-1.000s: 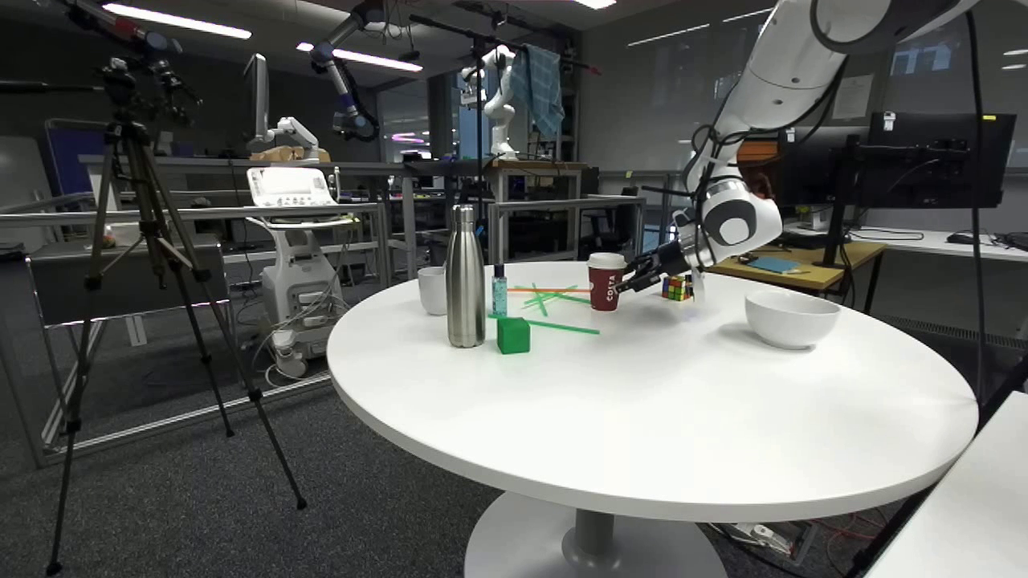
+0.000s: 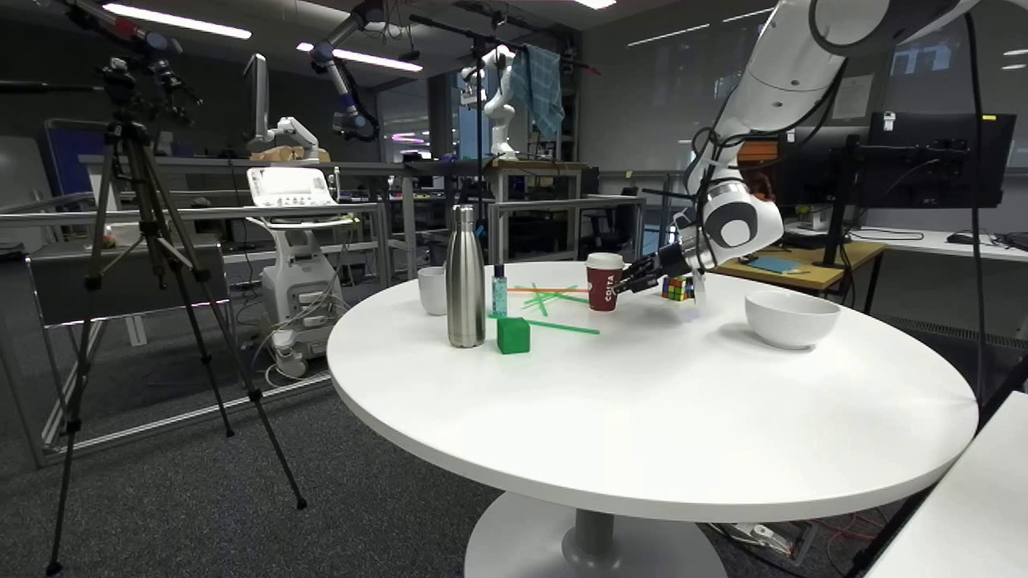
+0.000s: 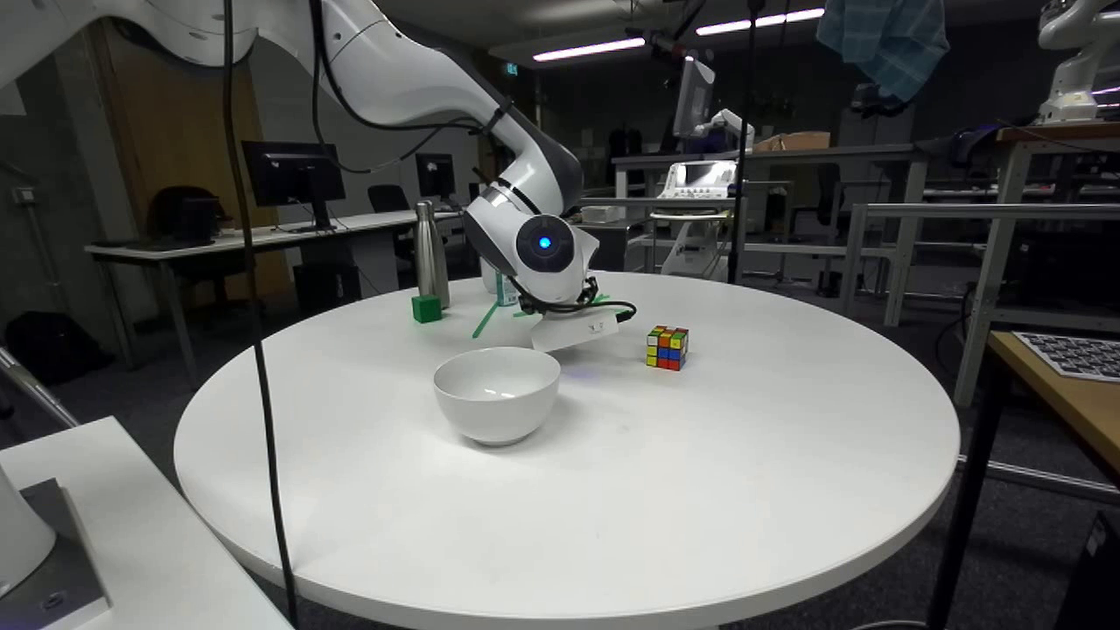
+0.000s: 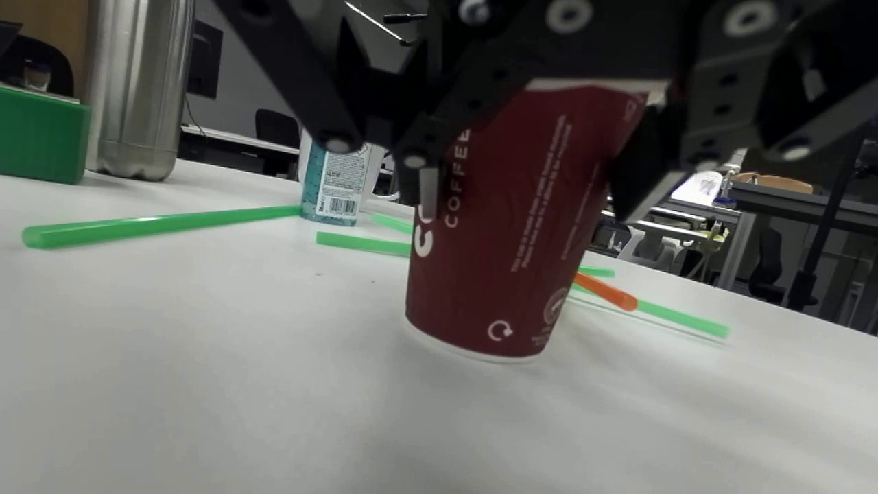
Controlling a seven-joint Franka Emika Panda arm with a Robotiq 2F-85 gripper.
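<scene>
A dark red paper coffee cup [image 2: 603, 286] with a white lid stands on the round white table. In the wrist view the cup [image 4: 514, 239] fills the middle, its base on or very near the tabletop. My gripper has one finger on each side of it, the left fingertip overlapping its left edge and the right one beside its right edge. Whether both fingers press on the cup, I cannot tell. From the side, the gripper [image 2: 622, 280] reaches in low from the right, at the cup's side. The arm hides the cup in exterior view 2.
Green straws [image 4: 164, 224] and an orange straw [image 4: 607, 289] lie around the cup. Beyond are a small blue bottle [image 2: 499, 292], white mug [image 2: 433, 291], steel bottle [image 2: 467, 279] and green cube [image 2: 513, 335]. A Rubik's cube [image 3: 668, 347] and white bowl [image 3: 498, 394] stand nearby. The table's front is clear.
The cup and the gripper sit very slightly further left in exterior view 1. The other objects on the table have stayed put.
</scene>
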